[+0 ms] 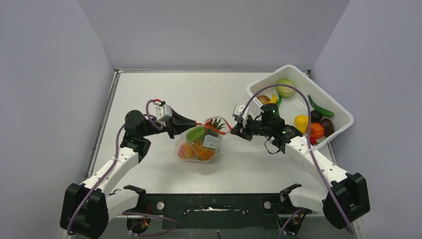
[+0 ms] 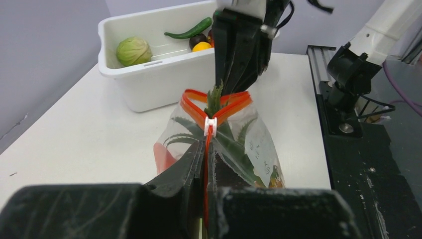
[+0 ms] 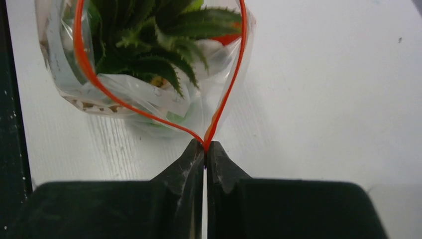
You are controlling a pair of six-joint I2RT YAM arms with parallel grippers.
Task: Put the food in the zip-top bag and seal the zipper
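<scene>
A clear zip top bag [image 1: 200,143] with a red zipper rim stands on the white table, holding orange and green food and a spiky-leaved pineapple [image 3: 149,45]. My left gripper is shut on the pressed-together end of the red zipper, with the white slider [image 2: 210,126] just ahead of its tips. Beyond the slider the rim spreads into an open loop with leaves poking up through it. At the opposite end of that loop, my right gripper is shut on the corner where the two red zipper strips meet.
A white bin [image 1: 338,122] at the back right holds a cabbage [image 1: 285,88], a yellow pepper [image 1: 301,123] and other produce. The right arm reaches past its front side. Clear table lies behind and in front of the bag.
</scene>
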